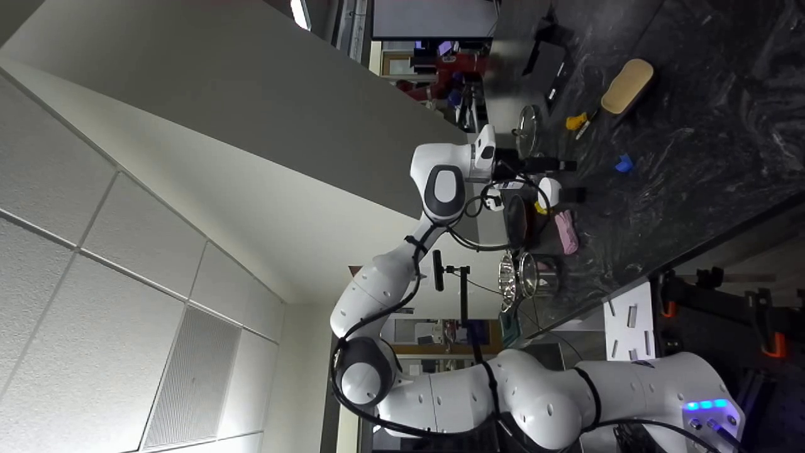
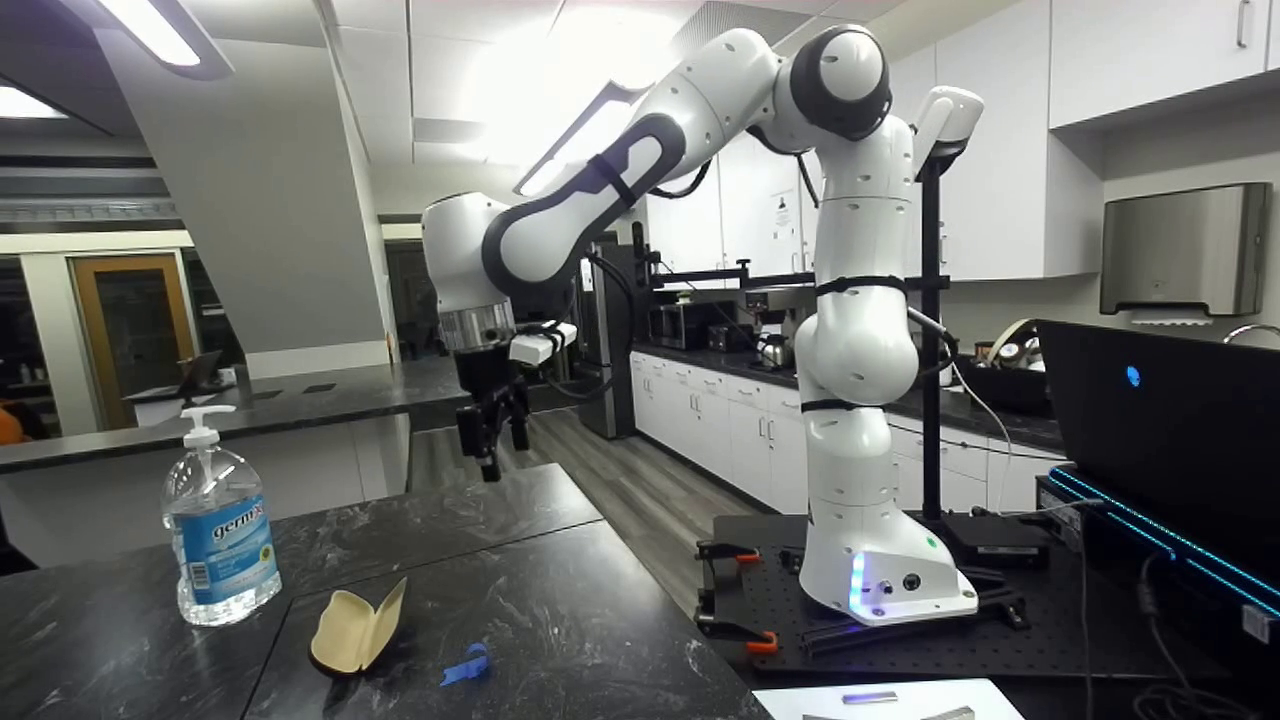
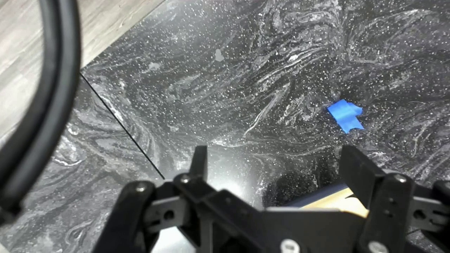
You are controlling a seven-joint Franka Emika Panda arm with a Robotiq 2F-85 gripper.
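Observation:
My gripper is open above the dark marbled table [image 3: 236, 84], with tabletop and part of a tan case visible between its fingers. In the wrist view a scrap of blue tape [image 3: 346, 115] lies flat beyond the right finger. Partly hidden behind that finger is a tan, dark-edged case [image 3: 337, 201]. Exterior view 2 has the case [image 2: 348, 630] standing open on the table, the blue tape [image 2: 467, 665] to its right, and my gripper [image 2: 494, 446] raised well behind both. A clear pump bottle [image 2: 228, 534] with a blue label stands left of the case.
Exterior view 1 holds a yellow-handled tool [image 1: 577, 121], a pink cloth [image 1: 566, 231], a white rounded object [image 1: 549, 192], a glass lid [image 1: 527, 129] and metal pots [image 1: 507, 280]. Open tabletop surrounds the blue tape. A table edge with floor beyond shows at the wrist view's upper left.

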